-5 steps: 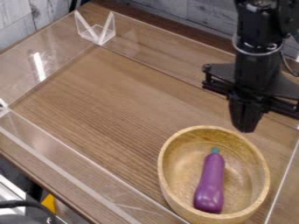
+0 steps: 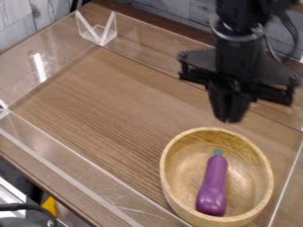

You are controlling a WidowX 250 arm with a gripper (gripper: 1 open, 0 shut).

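The black gripper (image 2: pixel 245 87) hangs over the right part of the wooden table, above and behind a tan bowl. Its fingers point down and stand apart, with nothing visible between them. The bowl (image 2: pixel 180 167) sits at the front right, and a purple elongated object (image 2: pixel 214 186) lies inside it, toward the front.
A clear acrylic V-shaped holder (image 2: pixel 97 29) stands at the back left. The middle and left of the wooden table (image 2: pixel 89 115) are clear. A grey wall edge runs along the back right, and dark cables lie at the lower left corner.
The gripper has shifted and turned slightly, now looming larger over the table behind the bowl. The bowl and purple object have not moved.
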